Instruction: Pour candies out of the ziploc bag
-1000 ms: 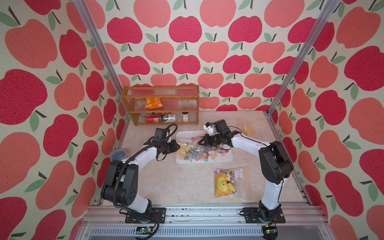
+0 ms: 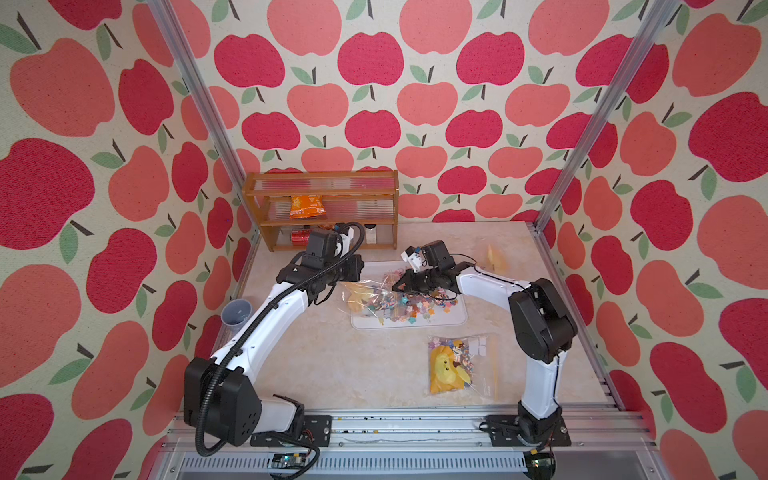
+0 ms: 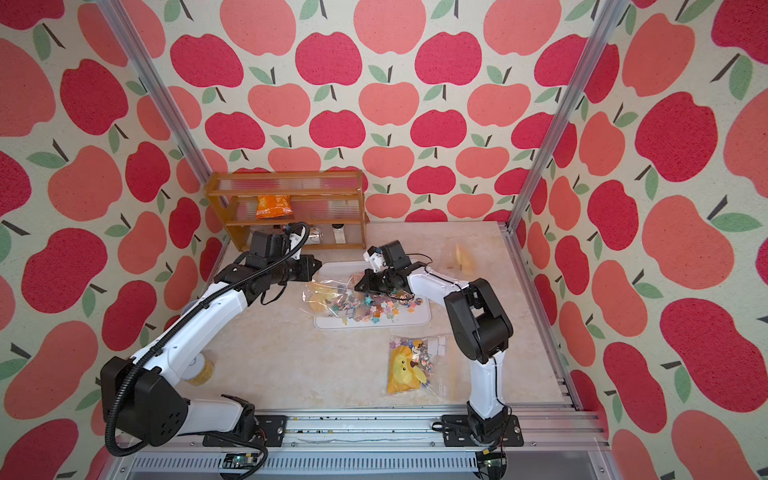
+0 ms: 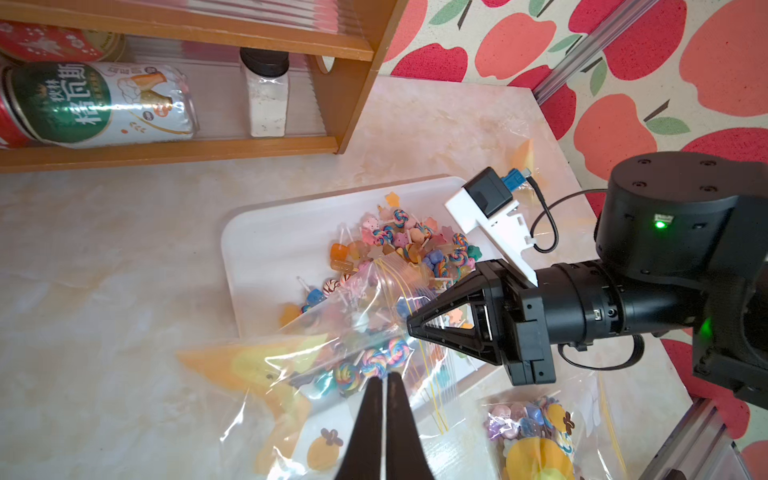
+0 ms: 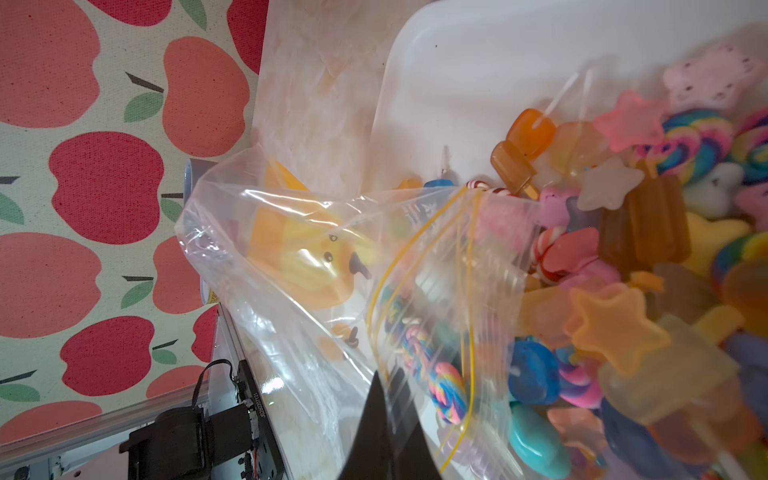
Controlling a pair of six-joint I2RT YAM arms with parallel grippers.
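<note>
My right gripper is shut on the zip edge of a clear ziploc bag (image 5: pixel 304 248) with a yellow print, over the right part of a white tray (image 5: pixel 480 64). Colourful candies (image 5: pixel 620 328) fill much of the tray, and some show through the bag. In the left wrist view the bag (image 4: pixel 296 384) stretches leftward from my right gripper. My left gripper is shut, above the bag and left of my right one; I cannot make out anything between its fingertips.
A wooden shelf (image 2: pixel 320 176) with packets and cans stands at the back left. A second bag of candies (image 2: pixel 452 366) lies at front right, a blue cup (image 2: pixel 237 313) at the left edge. The front left of the table is clear but for a jar beside my left arm.
My left arm has risen and moved toward the back, now hiding part of the shelf's cans. The bag reaches further left over the tray's edge. My right gripper has moved only slightly.
</note>
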